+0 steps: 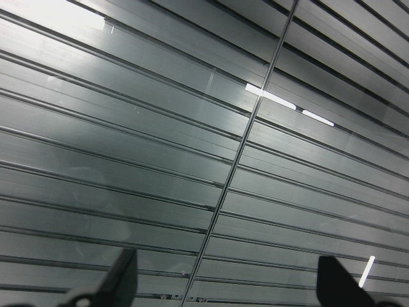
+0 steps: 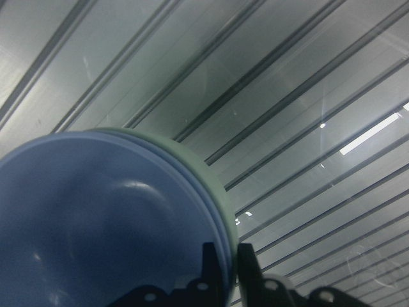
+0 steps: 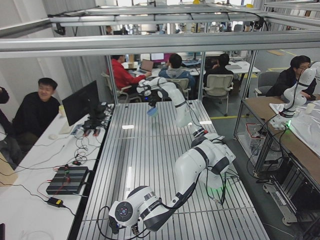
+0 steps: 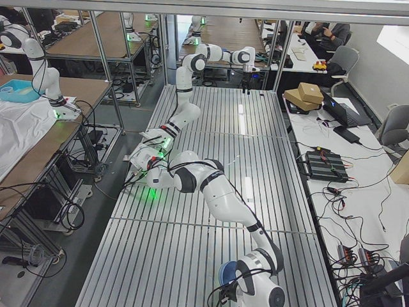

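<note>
A blue bowl (image 2: 108,217) is nested in a pale green one (image 2: 211,173) in the right wrist view. My right gripper is shut on their rim, one finger inside and one outside. In the camera left view the bowls (image 3: 152,112) hang over the far part of the slatted metal table (image 3: 150,165); in the camera right view the blue bowl (image 4: 226,272) is partly behind the arm. My left gripper points at bare slats in its wrist view, its two blurred fingertips wide apart, with nothing between them.
A white side desk (image 3: 35,215) holds a monitor (image 3: 80,102), black boxes and cables, with people seated nearby. Another bench (image 3: 310,145) with an arm stands on the other side. The metal table's surface is largely clear.
</note>
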